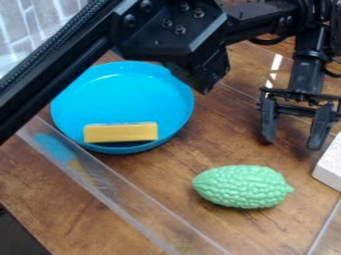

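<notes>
A blue plate holds a yellow block near its front edge. A green bumpy gourd-like object lies on the wooden surface to the right and in front of the plate. My gripper is at the right, low over the wood behind the gourd, with its two black fingers spread apart and nothing seen between them. The arm's black links cross the top left and middle of the view.
A white block is cut off at the right edge. Clear transparent strips border the lower left and lower right. Bare wood lies between plate, gourd and gripper.
</notes>
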